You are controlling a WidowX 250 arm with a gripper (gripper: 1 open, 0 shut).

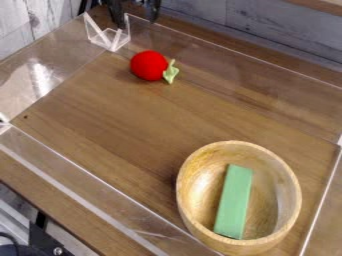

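A red round object with a green leafy top, like a toy tomato or radish [150, 66], lies on the wooden table toward the back left. My gripper [131, 12] is mostly out of frame at the top edge, behind and above the red object and apart from it; its fingers are too cut off to judge. A wooden bowl [198, 181] at the front right holds a green block [233, 200].
A clear plastic holder [108, 36] stands at the back left. Clear panels edge the table [147, 135] on the left and front. Walls close the back. The middle and back right of the table are free.
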